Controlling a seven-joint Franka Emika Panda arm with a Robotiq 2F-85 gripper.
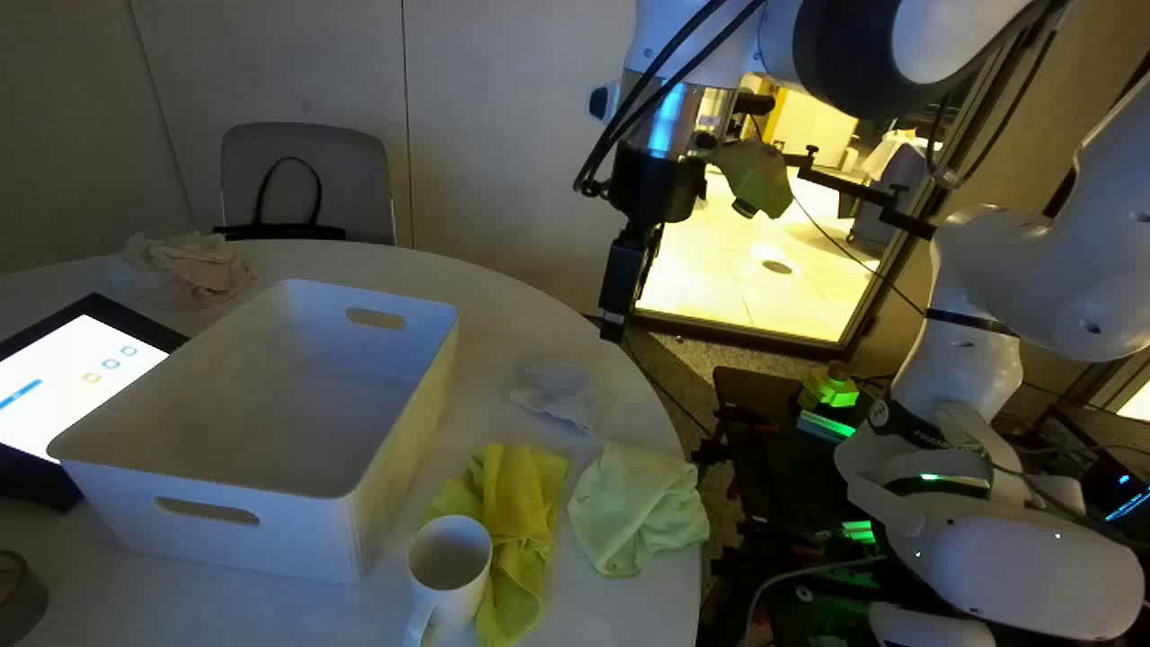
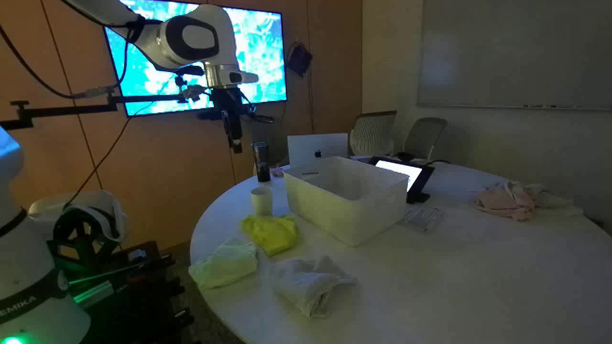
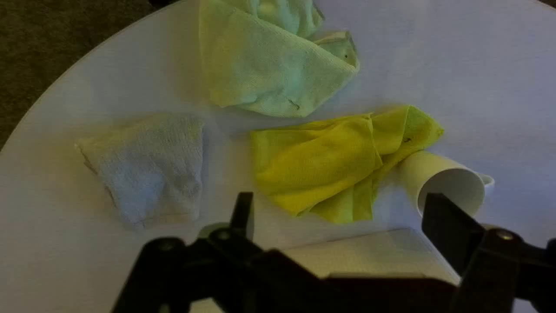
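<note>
My gripper stands open above the table, its two fingers wide apart with nothing between them. Below it in the wrist view lie a yellow cloth, a pale green cloth and a grey-white cloth, all crumpled and separate. A white mug stands against the yellow cloth's end. The white bin sits on the table beside the mug and yellow cloth; the part of its inside seen in exterior view 1 is empty. In that view the gripper hangs well above the table's edge.
A lit tablet stands beyond the bin. Pink and white cloths lie farther off on the table. A laptop and a dark tumbler are behind the bin. The table's near right part is bare in exterior view 2.
</note>
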